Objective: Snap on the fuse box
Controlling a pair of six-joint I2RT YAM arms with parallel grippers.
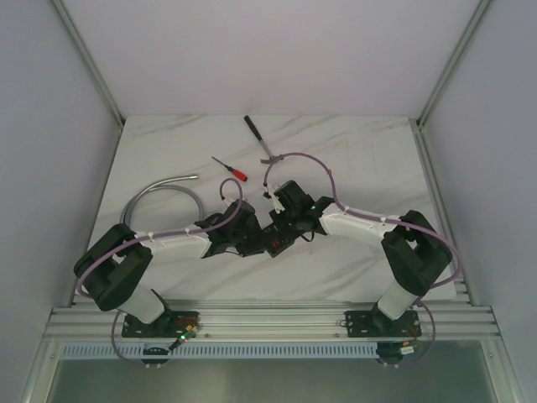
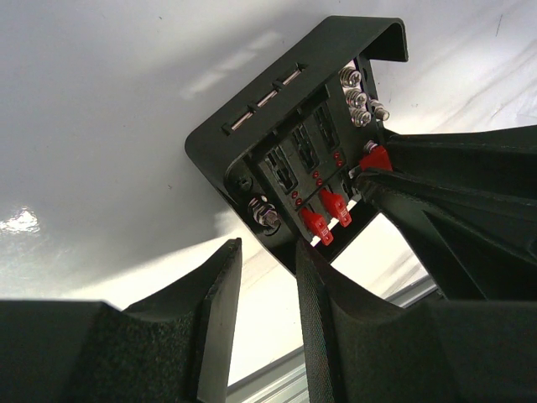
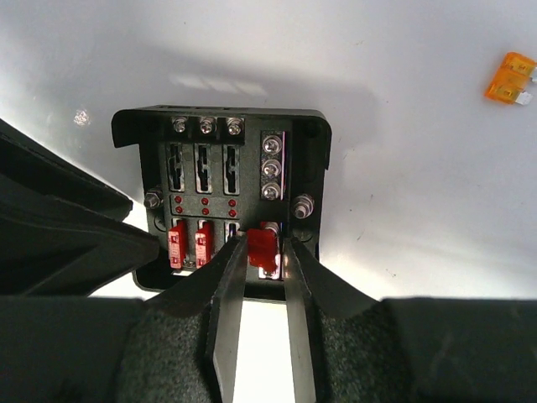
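The black fuse box [image 1: 278,245] lies on the table between both grippers, with slots, bolts and red fuses [image 3: 204,243]. In the right wrist view, a red piece [image 3: 261,249] at the lower right of the box sits at the tips of my right gripper; whether it is held is unclear. My left gripper has its fingertips just off the box's corner, a narrow gap between them and nothing visible in it. The left wrist view shows the right gripper's dark fingers over that red piece.
An orange piece [image 3: 509,80] lies right of the box. A hammer [image 1: 263,143], a red screwdriver [image 1: 237,173] and a grey hose [image 1: 134,202] lie behind and left on the table. The back right is clear.
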